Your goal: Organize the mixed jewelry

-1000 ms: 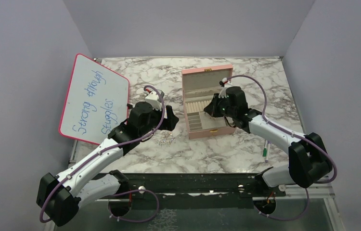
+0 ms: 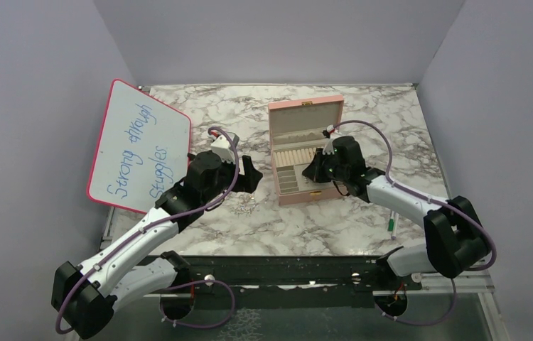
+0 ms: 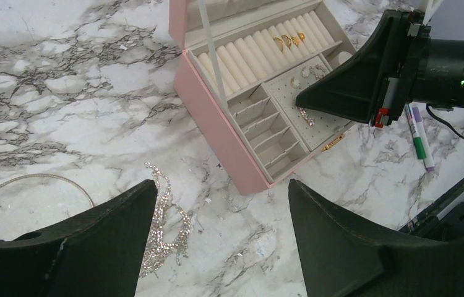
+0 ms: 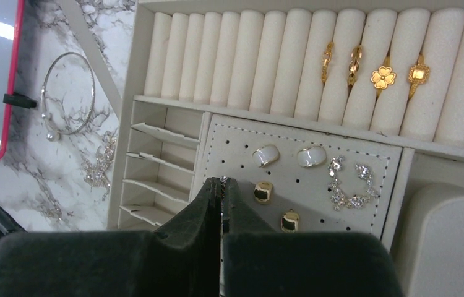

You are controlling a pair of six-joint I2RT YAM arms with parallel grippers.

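An open pink jewelry box holds gold rings in the ring rolls and, on its dotted pad, earrings and a crystal piece. My right gripper is down at the pad, fingertips close together over a small sparkly strand; whether it grips it I cannot tell. My left gripper hangs left of the box, fingers apart, above tangled crystal chains. A silver bangle lies nearby on the marble table.
A whiteboard stands at the left. Two markers lie right of the box. The table behind and in front of the box has free room.
My right gripper has shifted slightly toward the front of the box over the pad. The left arm has barely moved.
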